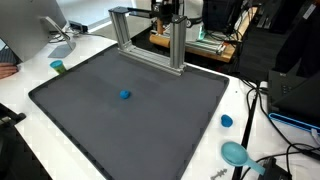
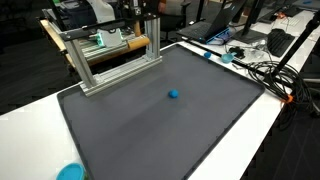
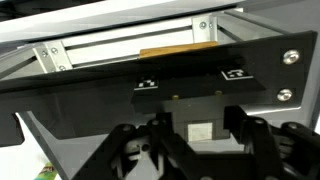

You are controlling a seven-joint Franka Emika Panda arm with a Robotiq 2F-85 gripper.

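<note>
In the wrist view my gripper is over a long black bar on a metal frame. Its fingers stand some way apart. A dark piece and a small pale patch show between them, but whether the fingers touch the dark piece is unclear. From outside, the frame stands upright at the edge of a grey board. The gripper's tips are hard to make out there.
A small blue object lies on the board, which is otherwise largely clear. Beside the board are another blue piece, a teal scoop-like object and a blue-topped green cup. Cables lie nearby.
</note>
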